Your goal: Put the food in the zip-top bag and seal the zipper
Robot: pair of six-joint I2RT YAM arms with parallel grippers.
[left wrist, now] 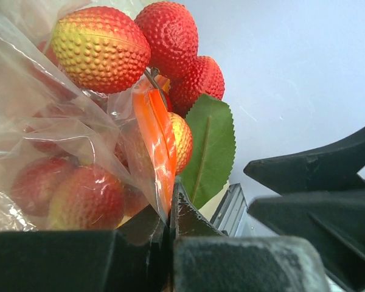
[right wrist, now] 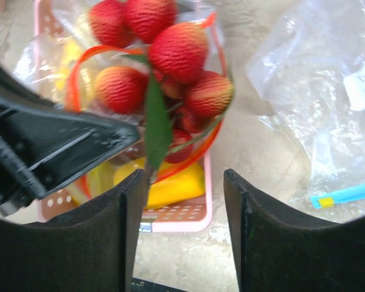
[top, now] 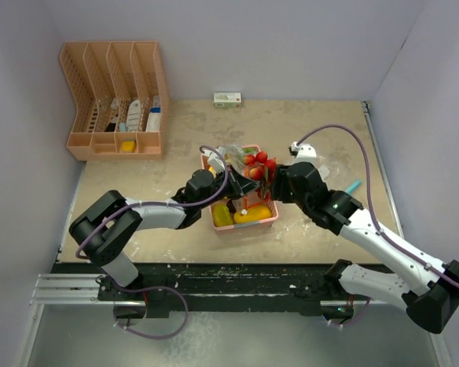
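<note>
A clear zip top bag with an orange zipper [left wrist: 155, 137] holds several red bumpy fruits [right wrist: 179, 52], bunched at its mouth with some sticking out. A green leaf [left wrist: 210, 143] hangs over the rim. My left gripper is shut on the bag's orange rim, the film pinched at its tips. In the right wrist view, the orange zipper [right wrist: 212, 141] loops widely around the fruits. Just beside it, my right gripper stands open with nothing clearly between its fingers; the leaf's lower end is close to one fingertip.
Under the bag is a pink basket [top: 246, 225] with yellow produce [top: 252, 214]. Another clear bag with a blue zipper [right wrist: 347, 194] lies flat at right. An orange rack [top: 115, 99] stands back left, a small box [top: 227, 99] at the back. The front left tabletop is bare.
</note>
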